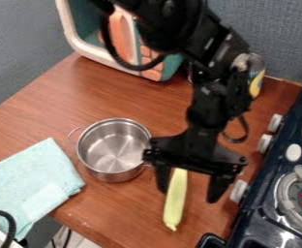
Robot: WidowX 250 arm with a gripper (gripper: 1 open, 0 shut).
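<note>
A pale yellow-green elongated object (176, 208), perhaps corn or a similar vegetable, lies lengthwise on the wooden counter. My black gripper (190, 184) hangs over its far end, fingers spread to either side, open. The arm reaches down from the top of the view and hides that end of the object. An empty steel pot (112, 148) with two handles stands just left of the gripper.
A stove (286, 213) with white knobs borders the counter on the right. A light blue cloth (27, 179) lies at the left edge. A toy microwave (85, 24) and a can (256, 73) stand at the back. The left middle of the counter is clear.
</note>
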